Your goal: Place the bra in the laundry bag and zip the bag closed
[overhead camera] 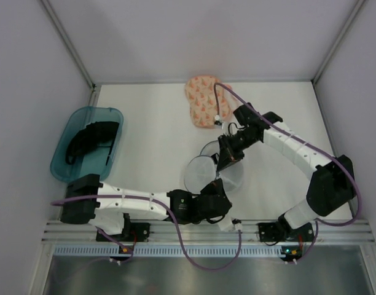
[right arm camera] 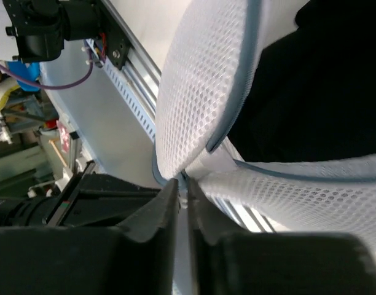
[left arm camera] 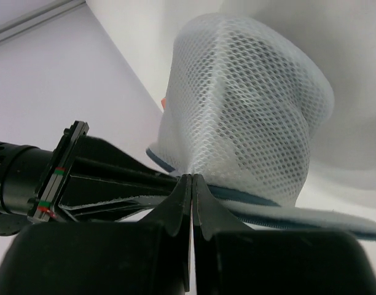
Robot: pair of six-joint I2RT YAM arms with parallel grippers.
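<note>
The white mesh laundry bag lies between my grippers at the table's front middle, its blue-grey zip edges apart around black fabric in the right wrist view. My left gripper is shut at the bag's zip; the mesh rises above it. My right gripper meets the bag's zipped edge from above, beside the left one; its fingers are close together and blurred, and what lies between them is unclear.
A teal bin with black items sits at the left. Orange patterned cloth lies at the back middle. The table's back left is clear, and the metal front rail runs just below the left arm.
</note>
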